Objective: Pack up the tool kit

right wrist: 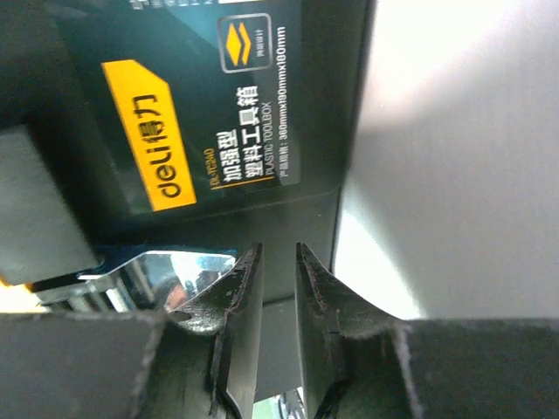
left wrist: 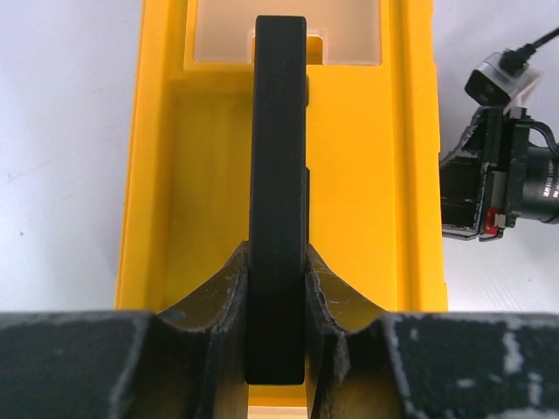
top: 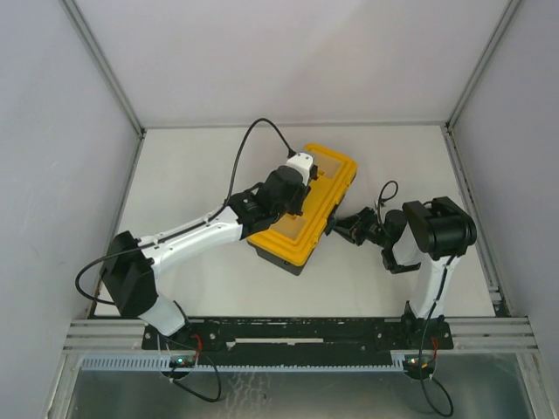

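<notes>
The yellow-lidded tool box [top: 330, 166] stands at a slant in mid-table, its lid down. My left gripper reaches over the lid, fingers on either side of the black carry handle [left wrist: 279, 131] and seemingly against it. From the right, my right gripper [top: 337, 229] is at the box's dark front side, close to a blue latch [top: 330, 223]. In the right wrist view the right fingertips [right wrist: 255, 262] are a little apart, with nothing between them. The printed label [right wrist: 201, 113] and the blue latch lie ahead of them. Contact with the box cannot be made out.
Bare white table [top: 179, 188] lies left of the box, and more free surface shows at the back right. Walls close in both sides. The right arm [top: 428, 249] fills the space just right of the box.
</notes>
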